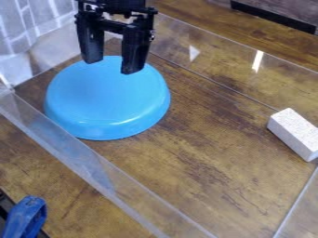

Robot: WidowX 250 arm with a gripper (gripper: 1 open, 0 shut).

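Observation:
The black gripper (pixel 112 51) hangs at the top left of the camera view, its two wide dark fingers apart and empty. Under it, a large round blue disc (pixel 107 102) with a glossy domed top lies on the wooden table (pixel 205 149). Whether the fingertips touch the disc cannot be told from this angle.
A white block (pixel 296 134) lies on the right. A dark blue object (pixel 25 218) is at the bottom left, outside a clear plastic wall. Transparent walls border the wooden area, with crumpled clear plastic at the upper left. The middle of the table is clear.

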